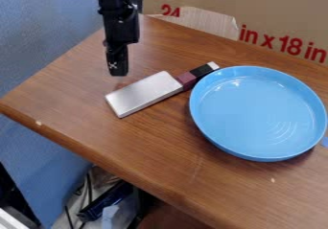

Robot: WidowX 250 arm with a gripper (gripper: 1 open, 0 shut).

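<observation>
My black gripper hangs over the left part of the wooden table, above and left of a metal cleaver with a dark reddish handle. The cleaver lies flat, its handle pointing back-right. A light blue plate sits on the right, beside the handle. Whether the gripper's fingers are open or shut is hard to tell at this size.
The wooden table has clear room at the front and left. A cardboard box stands behind it. Past the left edge is a blue surface, with clutter below the table.
</observation>
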